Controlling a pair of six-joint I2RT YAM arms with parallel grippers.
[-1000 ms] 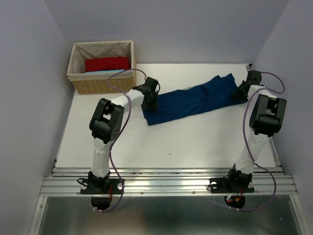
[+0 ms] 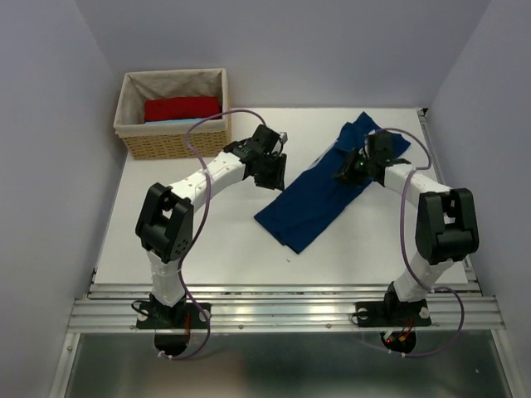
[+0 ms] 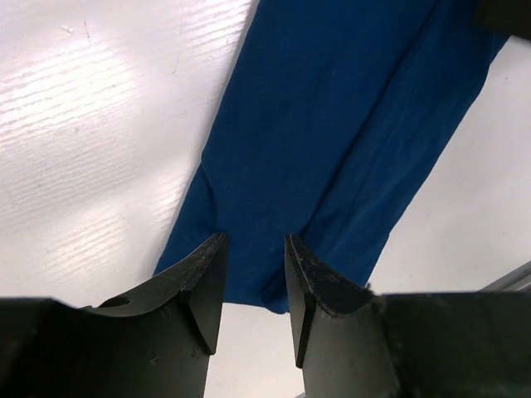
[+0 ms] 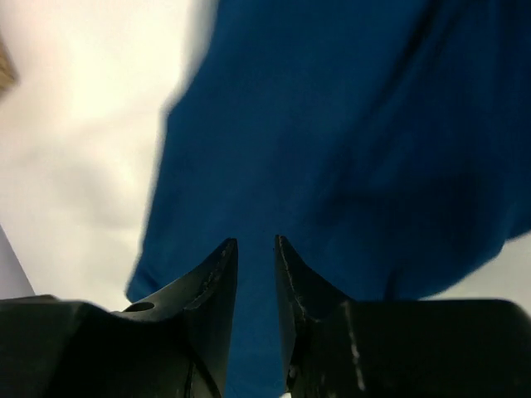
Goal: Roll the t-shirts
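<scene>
A navy t-shirt [image 2: 311, 203] lies diagonally on the white table, folded long, with a bunched upper end at the back right. My left gripper [image 2: 271, 172] hangs at the shirt's left edge; in the left wrist view its fingers [image 3: 199, 290] stand apart over the cloth, with nothing clearly held. My right gripper [image 2: 353, 166] is over the upper middle of the shirt; in the blurred right wrist view its fingers [image 4: 207, 315] are apart above navy fabric.
A wicker basket [image 2: 170, 143] at the back left holds a red folded item [image 2: 181, 108] and a light blue one beneath. The table's left and front areas [image 2: 174, 249] are clear.
The shirt has turned from crosswise to diagonal since a second ago. My right gripper has moved left from the back-right corner, and my left gripper has shifted slightly right since about a second ago.
</scene>
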